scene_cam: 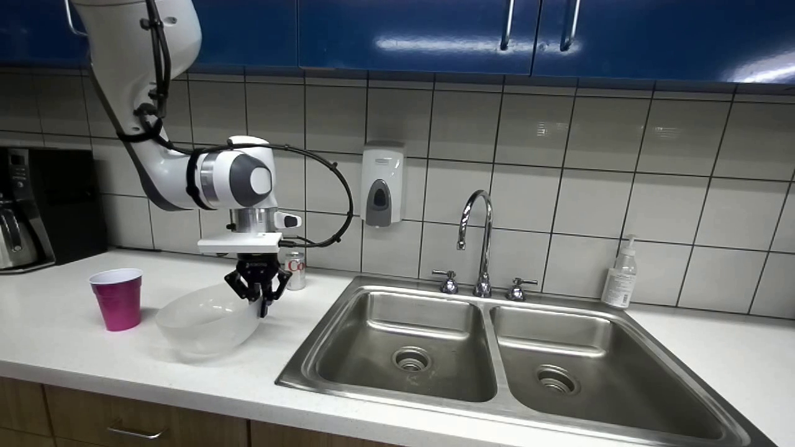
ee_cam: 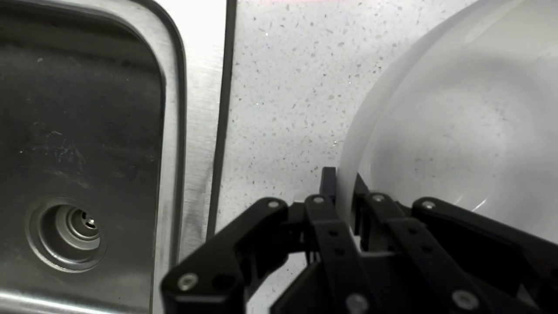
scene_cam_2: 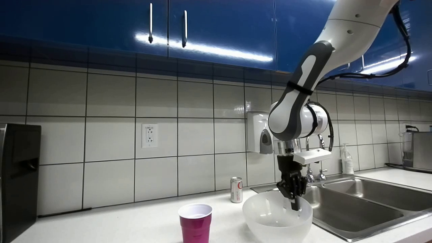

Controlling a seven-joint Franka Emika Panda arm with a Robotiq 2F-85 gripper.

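A translucent white bowl (scene_cam: 205, 324) is at the counter's left part, to the left of the sink. My gripper is shut on the bowl's rim on the sink side, one finger inside the wall and one outside. In exterior view 2 the bowl (scene_cam_2: 271, 220) shows at the lower right, with the gripper (scene_cam_2: 295, 204) pointing down at its right edge. Only part of the bowl (ee_cam: 460, 120) fits into the wrist view. Inside it I see nothing. Whether its base touches the counter is hard to tell.
A magenta cup (scene_cam: 119, 302) stands left of the bowl, and a soda can (scene_cam: 295, 269) behind it near the wall. The double sink (scene_cam: 492, 357) with its faucet (scene_cam: 482, 246) lies to the right. A coffee maker (scene_cam: 48, 205) occupies the far left.
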